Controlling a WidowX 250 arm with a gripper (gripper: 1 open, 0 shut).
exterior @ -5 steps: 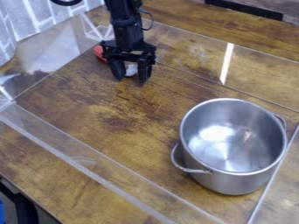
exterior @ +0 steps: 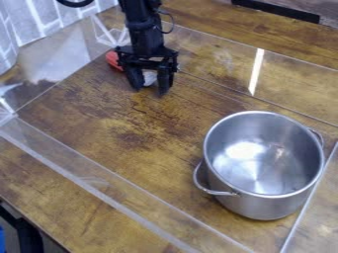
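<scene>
The black gripper (exterior: 148, 77) reaches down at the top centre of the camera view, low over the wooden table. A red object (exterior: 114, 61) lies at its left, partly hidden behind it, and something pale and silvery shows under the fingers. Whether the fingers are open or closed on anything is too dark and small to tell.
A large steel pot (exterior: 262, 164) with side handles stands at the lower right. Clear plastic edging runs along the sides of the wooden table (exterior: 119, 148). The middle and lower left of the tabletop are clear.
</scene>
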